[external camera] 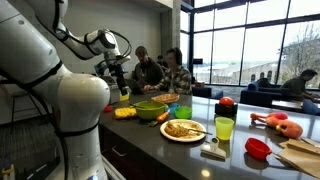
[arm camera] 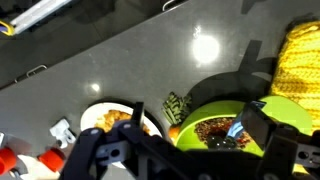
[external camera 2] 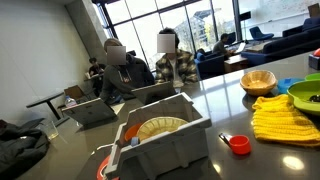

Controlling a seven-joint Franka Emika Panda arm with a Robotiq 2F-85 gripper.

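Note:
In the wrist view my gripper stands open, its dark fingers wide apart with nothing held. Below them lies a green bowl (arm camera: pixel 196 116) with brown bits and a blue piece inside; the hand partly covers it. A white plate of orange food (arm camera: pixel 103 112) is to its left. A green, scaly-looking item (arm camera: pixel 177 106) and an orange tip lie between plate and bowl. In exterior view 1 the gripper (external camera: pixel 120 76) hangs at the left, higher than the green bowl (external camera: pixel 150 109) and the plate (external camera: pixel 182 137).
A yellow cloth (external camera 2: pixel 285 122), a red bowl (external camera 2: pixel 240 144) and a grey bin (external camera 2: pixel 170 153) share the other end. Nearer are a yellow-green cup (external camera: pixel 224 128), another red bowl (external camera: pixel 257 148) and boards (external camera: pixel 300 157). A wooden bowl sits on the counter (arm camera: pixel 150 60) beyond the green bowl.

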